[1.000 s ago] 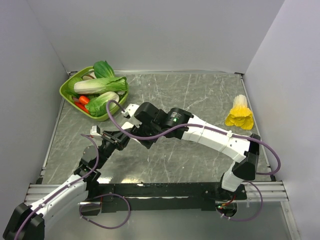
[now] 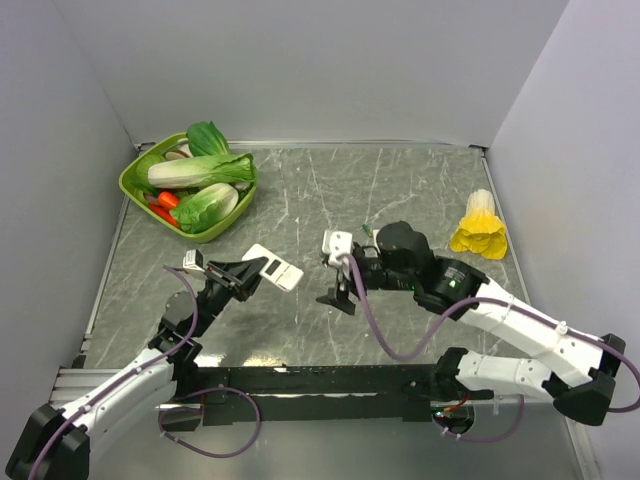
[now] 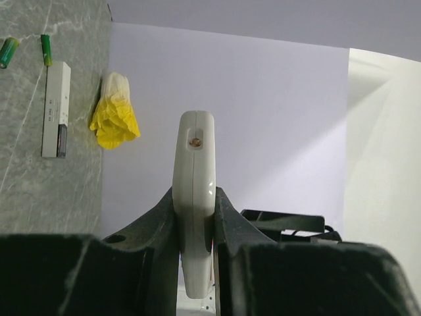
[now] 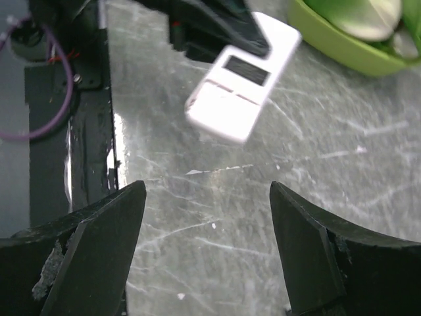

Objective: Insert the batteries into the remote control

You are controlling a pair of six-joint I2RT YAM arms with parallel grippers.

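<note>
A white remote [image 2: 283,275] with a dark label on its back is held in the air by my left gripper [image 2: 257,268], which is shut on it; in the left wrist view it stands edge-on [image 3: 193,164] between the fingers, and in the right wrist view its back shows, slightly blurred. Two green batteries [image 3: 9,51] lie on the counter, near a long white box [image 3: 54,108] with a dark end. My right gripper is open and empty, pointing toward the remote from the right.
A green basket of vegetables [image 2: 131,182] stands at the back left. A yellow-and-white object [image 2: 478,235] lies at the right edge. The grey marble counter [image 2: 320,180] is largely clear at the back.
My right arm has moved right and toward the front, away from the remote, which is now uncovered in the top view. My left arm and the remote look unmoved.
</note>
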